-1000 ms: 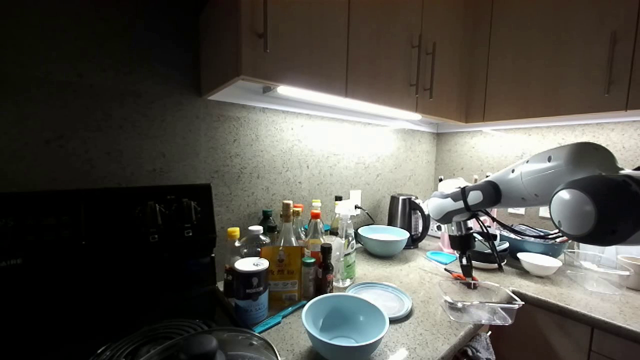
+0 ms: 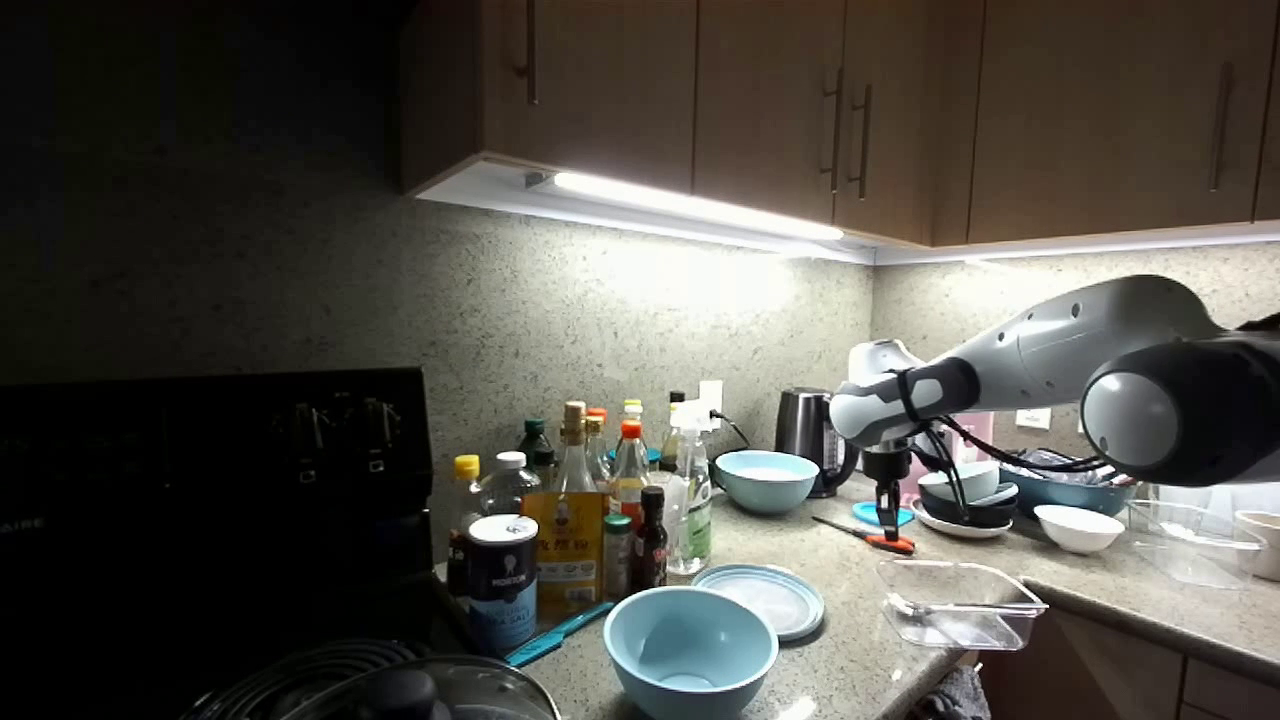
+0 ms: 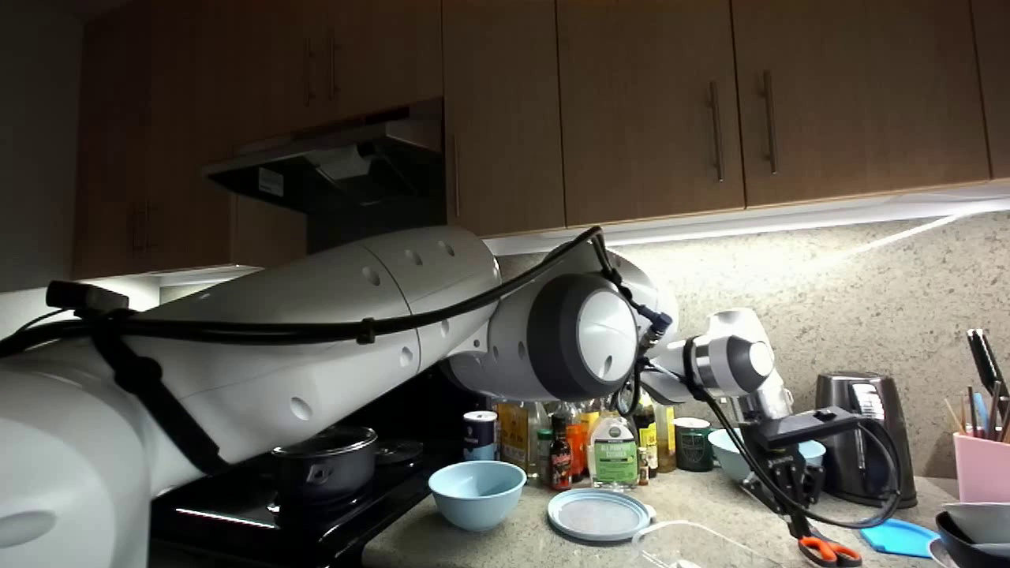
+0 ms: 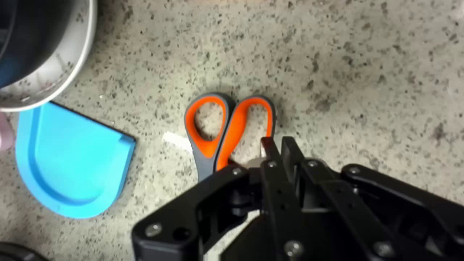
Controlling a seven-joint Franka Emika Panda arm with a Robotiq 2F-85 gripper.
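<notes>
Orange and grey scissors [image 4: 237, 130] show in the wrist view with both handle loops near the middle. My gripper is shut at the right-hand loop, its fingertips covering the lower part of that loop. The gripper's own body hides the blades there. In exterior view 1 the gripper [image 2: 889, 535] points down with the scissors [image 2: 893, 545] at its tips, the blades stretching to the left just over or on the counter. Exterior view 2 has the orange handles [image 3: 829, 551] right under the fingers, at the bottom edge.
A blue scoop-shaped tray [image 4: 69, 161] lies close by, next to stacked bowls on a white-rimmed dish [image 4: 89, 39]. A clear container [image 2: 960, 606] stands at the counter's front edge. The kettle [image 2: 801, 432] and a light-blue bowl [image 2: 768, 482] are behind. Speckled counter [image 4: 369, 87] is bare around the scissors.
My gripper has moved left and back, away from the clear container. The scissors have shifted the same way with it, and their blades now show to the left.
</notes>
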